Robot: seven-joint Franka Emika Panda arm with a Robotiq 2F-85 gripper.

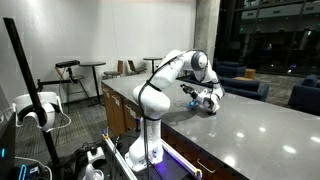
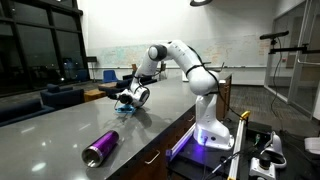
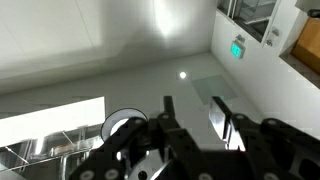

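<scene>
My gripper is low over the far part of the grey counter (image 1: 245, 140), at the end of the white arm. In the wrist view its dark fingers fill the bottom, with a gap between their tips; what lies between them cannot be made out. Beside the gripper, a small blue thing (image 1: 193, 103) shows near the counter top, and the same blue patch (image 2: 125, 108) appears under the hand in exterior view 2. Whether the fingers touch it is hidden. A purple cylinder (image 2: 101, 150) lies on its side near the counter's edge, clear of the gripper.
A pale ring-shaped thing (image 3: 124, 120) stands left of the fingers in the wrist view. Farther off is a small teal object (image 3: 237, 48). Much of the counter is bare. Stools (image 1: 92, 72) and dark sofas (image 1: 237, 85) stand beyond it.
</scene>
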